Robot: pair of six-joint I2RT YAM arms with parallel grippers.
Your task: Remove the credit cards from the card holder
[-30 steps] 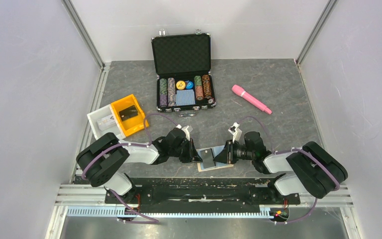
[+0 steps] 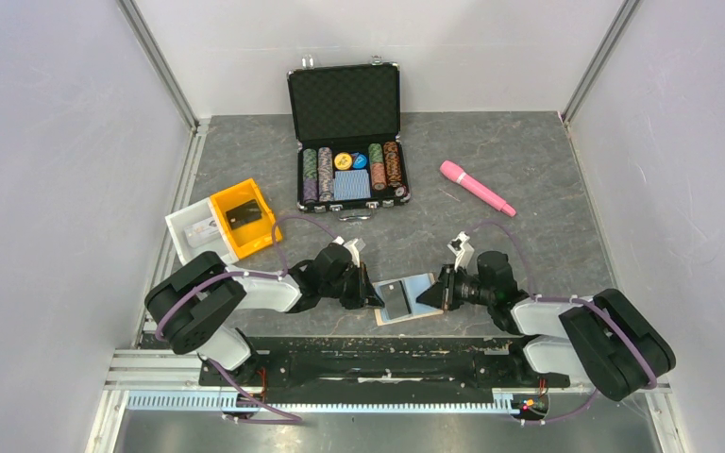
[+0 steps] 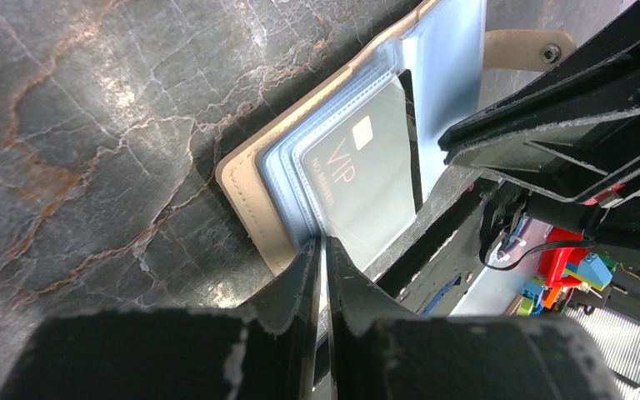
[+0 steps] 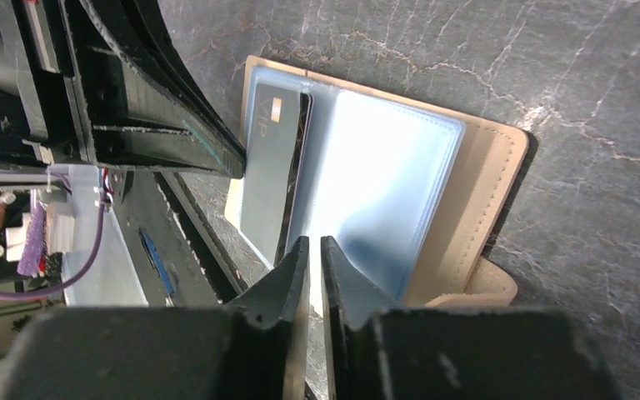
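Observation:
A tan card holder point(image 3: 250, 200) lies open on the table, with pale blue clear sleeves. A grey VIP card sits under the left-hand sleeve, a dark strip along its right edge; it also shows in the right wrist view as the grey card point(image 4: 268, 158). My left gripper point(image 2: 379, 304) is shut on the holder's left edge, its fingertips pinching the sleeve border. Over the pale, empty-looking sleeve point(image 4: 367, 158), my right gripper stands slightly open, a narrow gap between its fingers and nothing held there.
At the left stands a white and yellow box point(image 2: 266, 238) with a dark card point(image 2: 244, 214) inside its yellow part. An open poker-chip case point(image 2: 346, 104) is at the back, and a pink microphone point(image 2: 477, 187) lies back right. Between these, the table is clear.
My right gripper has shifted a little to the right, away from the grey card, uncovering more of the pale sleeve. The left gripper and the holder have stayed in place.

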